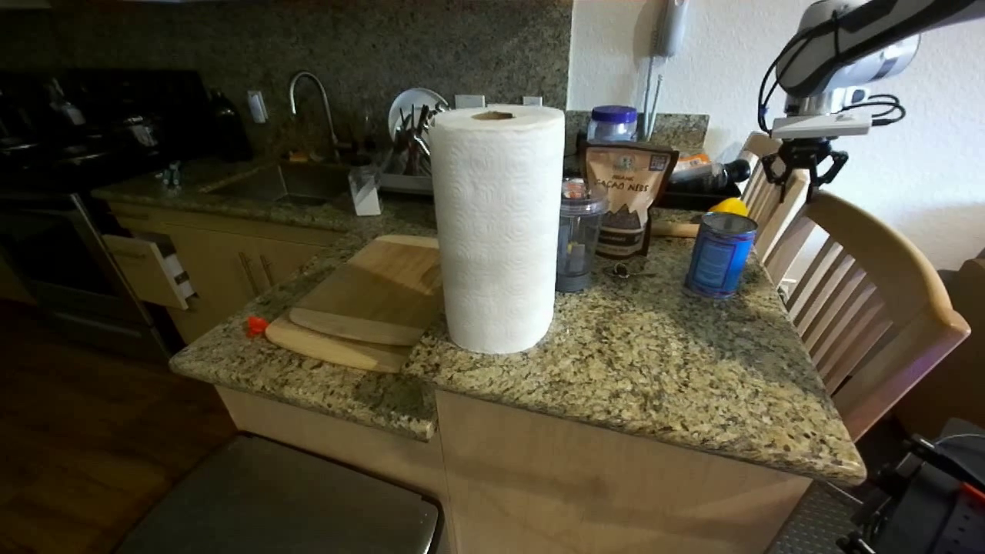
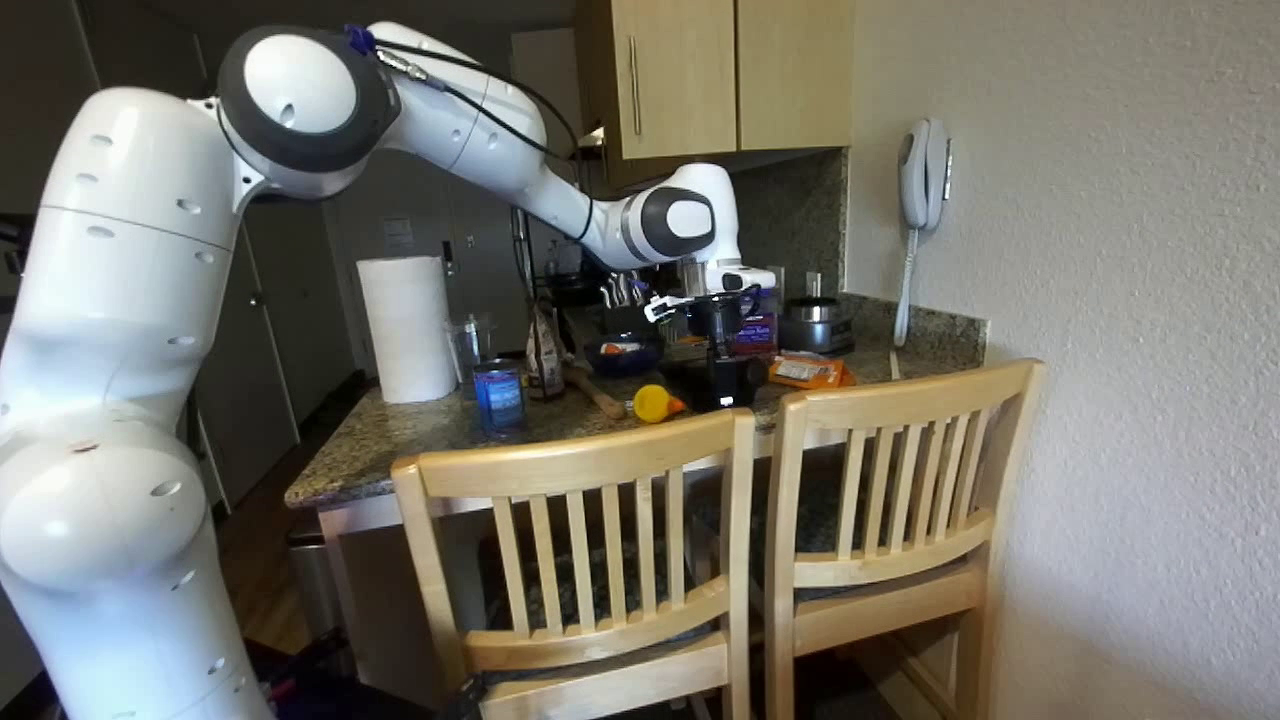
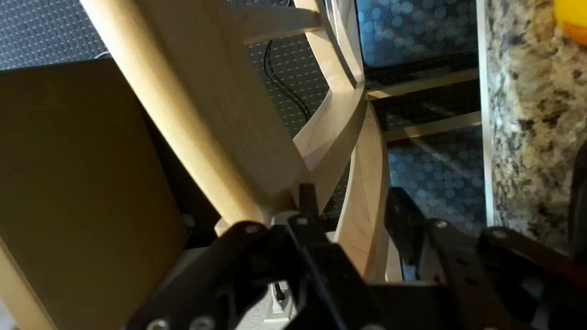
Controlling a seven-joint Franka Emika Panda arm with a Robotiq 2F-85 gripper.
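Note:
My gripper hangs over the gap between two wooden chairs at the counter's right side. In the wrist view, its dark fingertips stand apart, with pale wood and floor visible between and below them. The near chair's thick back rail ends close beside the left fingertip. In exterior view 2, the gripper is just behind the facing ends of the left chair and right chair, with its fingertips partly lost against dark objects.
On the granite counter stand a paper towel roll, a blue can, a brown pouch and a clear blender cup. A yellow item lies near the chair side. The counter's front right is clear.

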